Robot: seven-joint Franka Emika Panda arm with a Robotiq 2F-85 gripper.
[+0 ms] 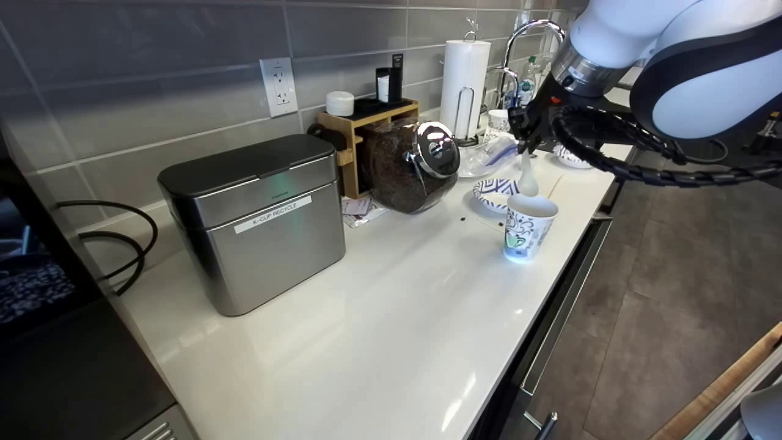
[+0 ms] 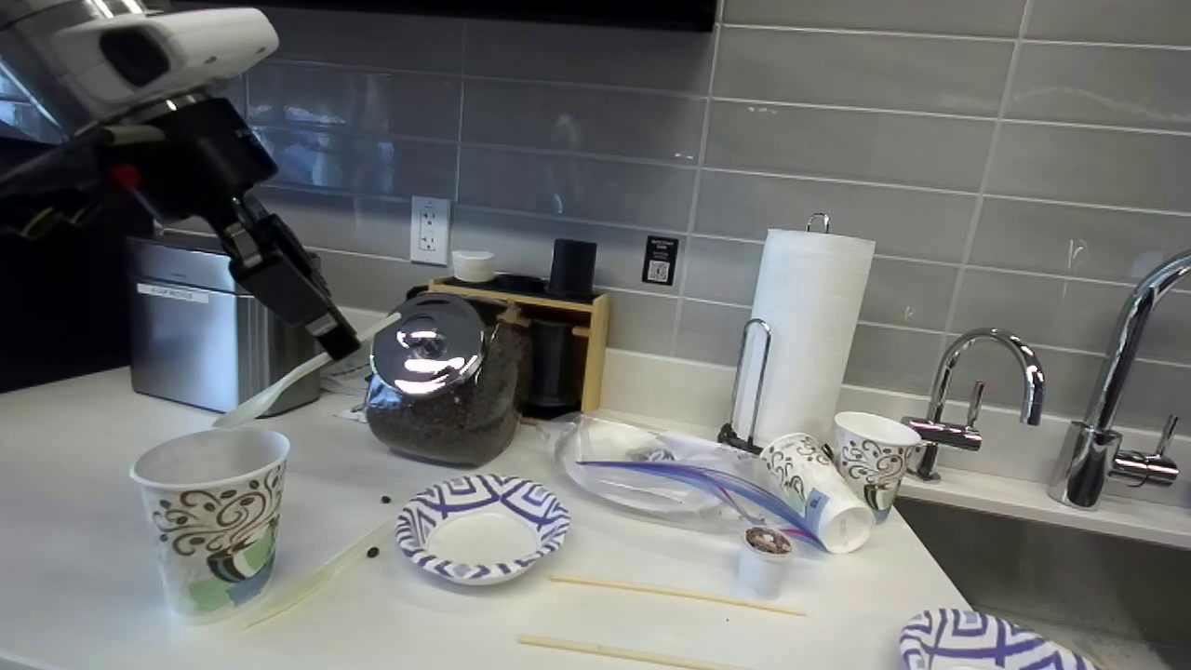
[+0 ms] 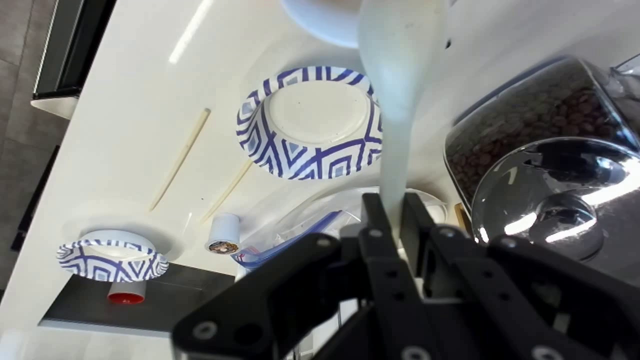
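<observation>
A white plastic spoon (image 3: 393,78) is pinched in my gripper, its bowl pointing away from the fingers. In exterior view 2 the spoon (image 2: 268,396) slants down to the left from my gripper (image 2: 348,339), its bowl above and just behind the rim of a patterned paper cup (image 2: 218,525). The cup (image 1: 529,227) stands upright near the counter's front edge, with the spoon's bowl over its far side in exterior view 1. Only part of the cup's pale rim (image 3: 327,24) shows at the top of the wrist view.
A blue-patterned bowl (image 2: 482,530) sits beside the cup. Behind are a jar of beans (image 2: 435,380), a plastic bag (image 2: 659,463) and more cups (image 2: 876,458). Two thin sticks (image 2: 675,594) and a small pod (image 2: 765,562) lie to the right. The counter (image 1: 381,330) before the steel bin (image 1: 271,227) is clear.
</observation>
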